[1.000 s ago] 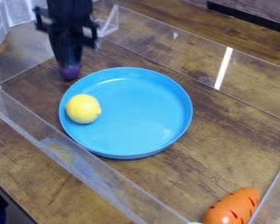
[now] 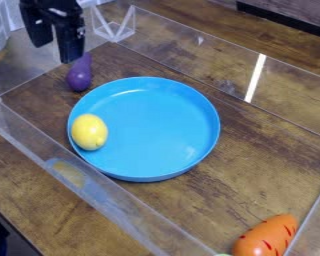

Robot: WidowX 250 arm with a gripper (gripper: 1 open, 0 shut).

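Note:
My black gripper (image 2: 52,36) is raised at the top left, above and left of a purple eggplant (image 2: 79,72), its fingers apart with nothing between them. The eggplant stands on the wooden floor at the upper left. A blue plate (image 2: 156,130) lies in the middle, with a yellow egg-shaped object (image 2: 89,131), like a lemon, on its left side. An orange carrot (image 2: 267,235) lies at the bottom right.
Clear, see-through walls (image 2: 83,195) border the wooden floor on several sides. The floor right of the plate is bare.
The gripper has risen and moved left, away from the eggplant it was covering. The yellow object has shifted slightly on the plate.

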